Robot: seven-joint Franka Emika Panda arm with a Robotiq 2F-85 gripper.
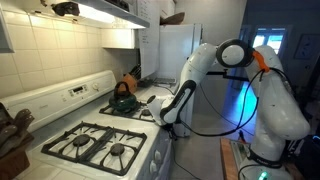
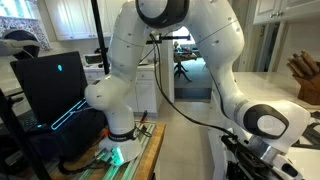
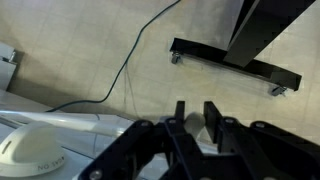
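At the front edge of the white stove [image 1: 95, 150], my gripper [image 1: 168, 132] reaches down from the right. In the wrist view the dark fingers of my gripper are shut on a small pale thing [image 3: 195, 125], which may be a stove knob; most of it is hidden. A large rounded white knob [image 3: 30, 148] shows at the lower left, on the stove's front. From the second exterior view my gripper [image 2: 240, 160] is partly hidden below the white wrist housing.
A dark kettle [image 1: 123, 98] stands on the rear burners. Black grates [image 1: 110, 148] cover the nearer burners. A knife block [image 2: 305, 80] stands on the right in the second exterior view. Below the gripper lies open floor [image 3: 100, 60], crossed by a cable [image 3: 125, 62].
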